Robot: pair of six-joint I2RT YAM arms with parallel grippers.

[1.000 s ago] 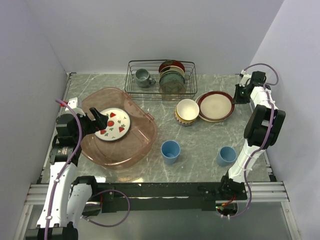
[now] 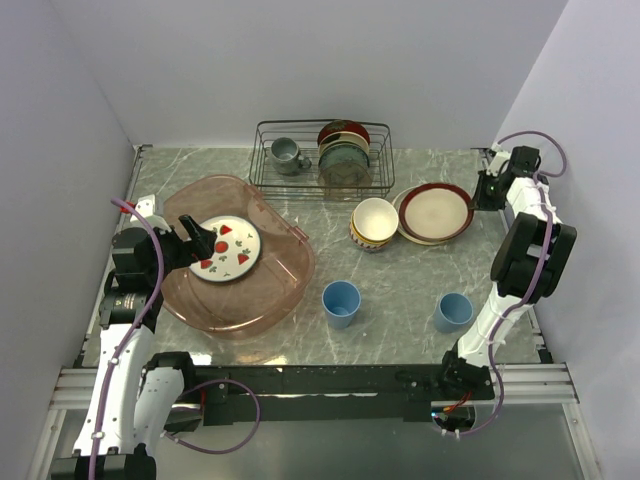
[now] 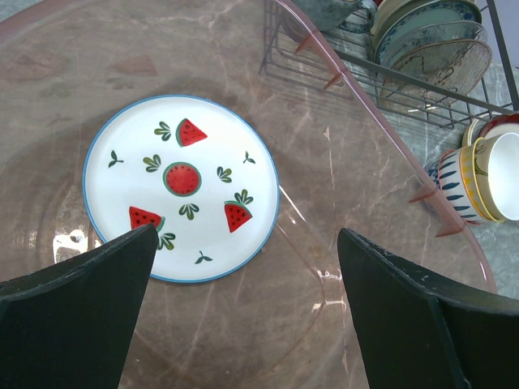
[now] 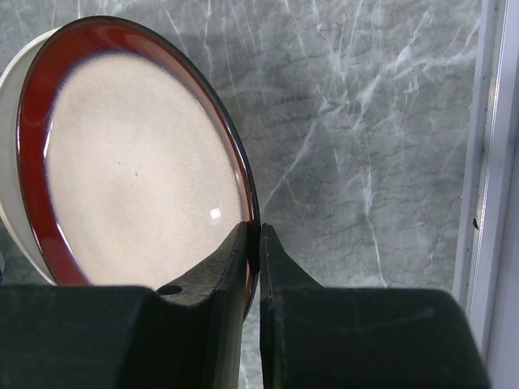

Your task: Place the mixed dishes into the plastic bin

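Note:
My right gripper is shut on the rim of a brown-rimmed cream plate (image 4: 146, 154). That plate overlaps a paler plate (image 4: 15, 154) beneath it, which shows along its left side. Over the clear brownish plastic bin (image 2: 285, 295), my left gripper stands open with nothing between its fingers. Inside the bin a white plate (image 3: 122, 182) with watermelon pictures lies flat. Stacked bowls (image 2: 376, 219) stand just left of the brown-rimmed plate. Two blue cups, one near the middle (image 2: 341, 303) and one at the right (image 2: 453, 312), are on the counter.
A black wire rack (image 2: 262, 165) at the back holds a grey mug (image 2: 286, 155) and several upright plates (image 2: 343, 165). Close to the right gripper runs the right wall (image 2: 600, 200). Bare marble counter (image 2: 400, 290) lies between the cups.
The right gripper has shifted slightly to the right, and the brown-rimmed plate has slid a little the same way, showing more of the pale plate. The left arm has stayed still.

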